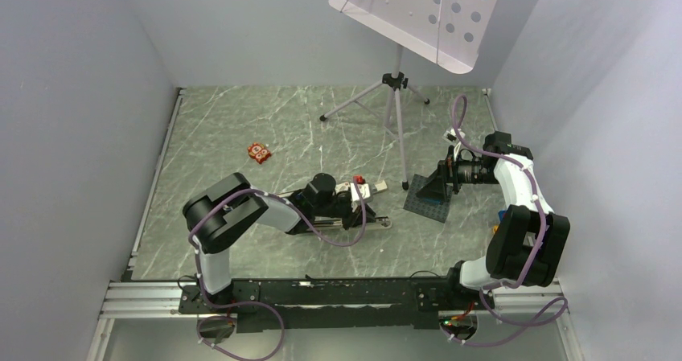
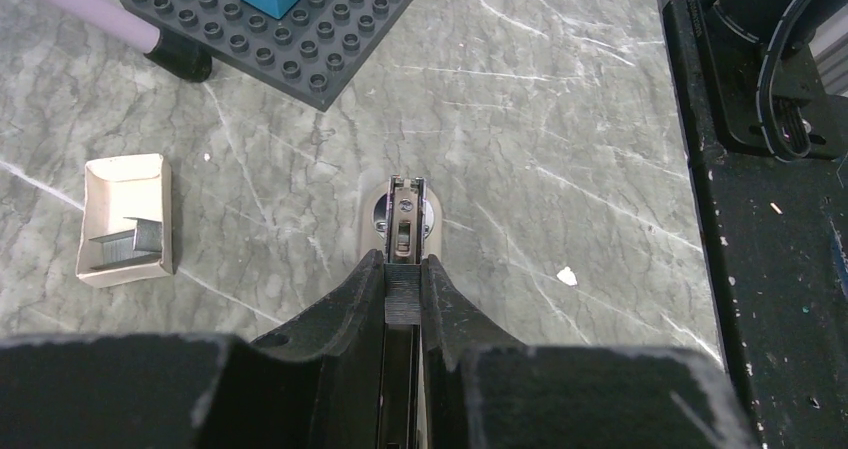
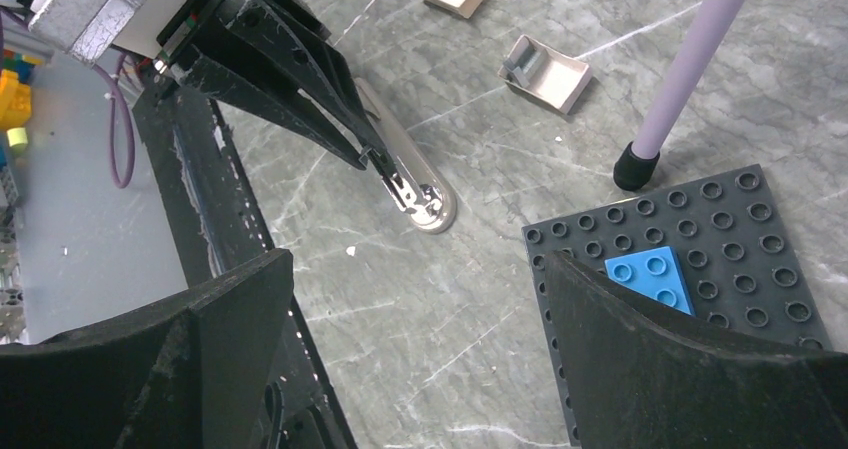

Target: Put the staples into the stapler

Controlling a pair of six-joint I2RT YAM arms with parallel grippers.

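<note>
A short grey strip of staples sits between the fingertips of my left gripper, which is shut on it. The strip lies in line with the metal channel of the open stapler, at or just above it; whether it rests inside cannot be made out. In the right wrist view the stapler's front end sticks out beyond the left fingers. My right gripper stands open and empty above the table, near the dark studded plate.
An open small box holding more staples lies beside the stapler. A dark studded baseplate carries a blue brick. One tripod leg ends near that plate. An orange-red item lies back left, with free table around it.
</note>
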